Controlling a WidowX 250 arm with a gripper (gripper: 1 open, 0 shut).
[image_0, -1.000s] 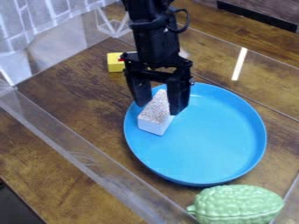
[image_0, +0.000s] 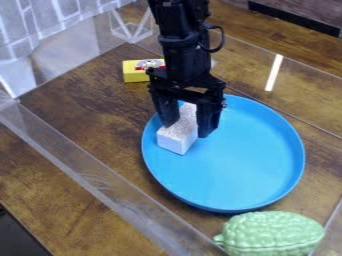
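A white, speckled block (image_0: 179, 137) lies on the left part of a round blue plate (image_0: 234, 168). My black gripper (image_0: 186, 117) is over that block, its fingers open and reaching down on either side of its upper part. Whether the fingers touch the block cannot be seen clearly.
A yellow box (image_0: 138, 74) with a printed label lies behind the plate on the wooden table (image_0: 80, 120). A pale green, bumpy bitter melon-like object (image_0: 267, 234) sits at the front right. A clear edge runs along the left. The table left of the plate is bare.
The gripper has shifted slightly around the block, and the arm above it has turned a little. The block and plate look unmoved.
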